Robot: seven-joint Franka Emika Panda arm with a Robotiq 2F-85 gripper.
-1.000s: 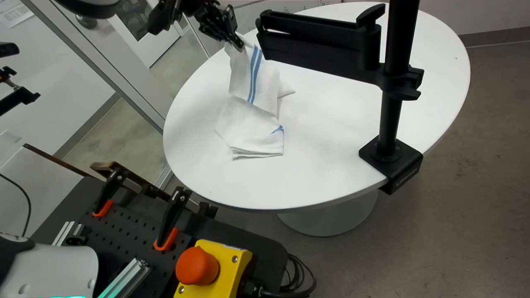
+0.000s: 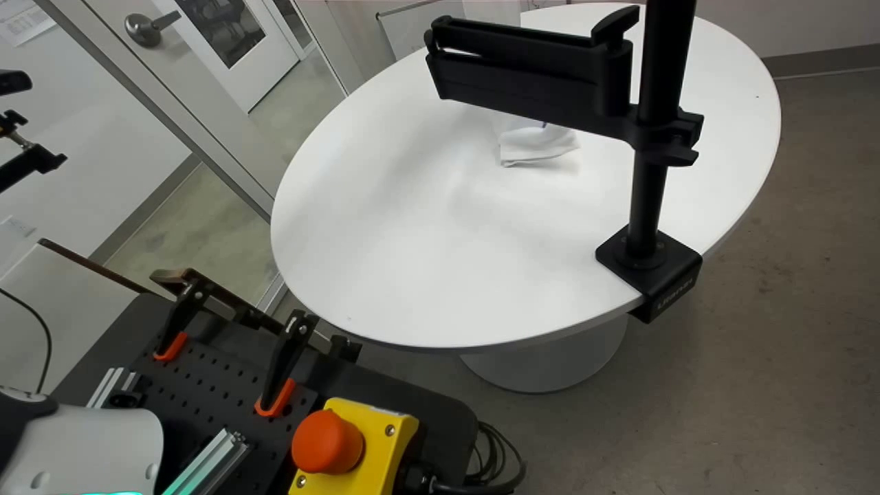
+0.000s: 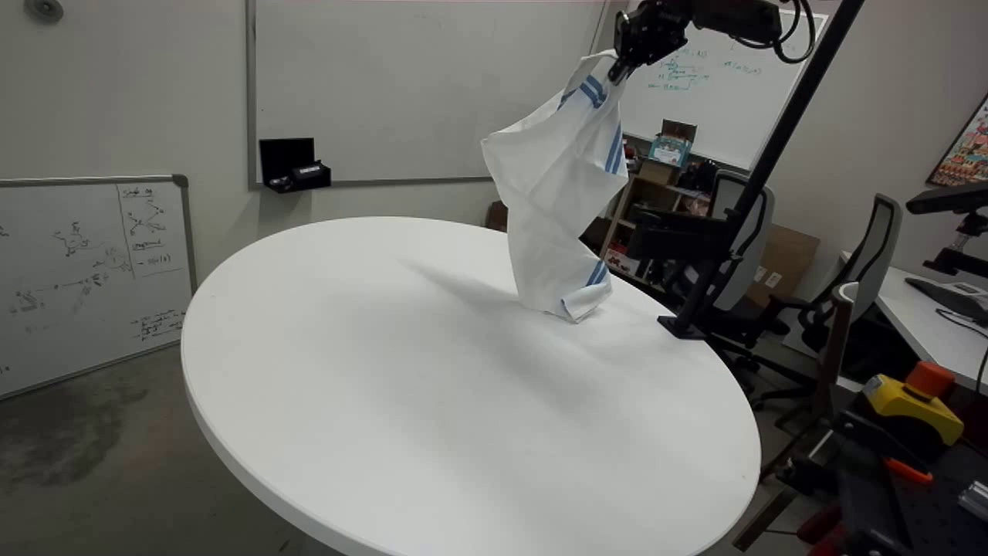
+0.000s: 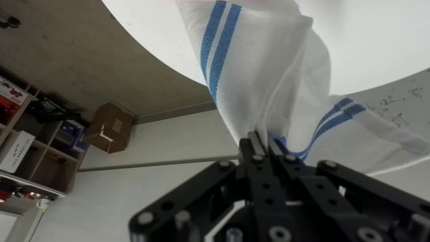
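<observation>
A white cloth with blue stripes (image 3: 556, 185) hangs from my gripper (image 3: 618, 74), high over the round white table (image 3: 370, 371). Its lower end comes down close to the tabletop; whether it touches there I cannot tell. In the wrist view my gripper is shut on the cloth (image 4: 258, 60), which spreads out to both sides of the fingertips. Exterior view 1 shows only the low part of the cloth (image 2: 532, 144), behind the black clamp arm; the gripper is out of that picture.
A black post (image 2: 652, 181) with a holder arm (image 2: 528, 74) is clamped to the table edge, close to the cloth. The rest of the tabletop is clear. A yellow box with a red button (image 2: 355, 445) sits on a separate dark bench.
The arm has risen out of exterior view 1. The cloth, earlier partly lying on the table's near left, is lifted and has moved right and back, behind the holder.
</observation>
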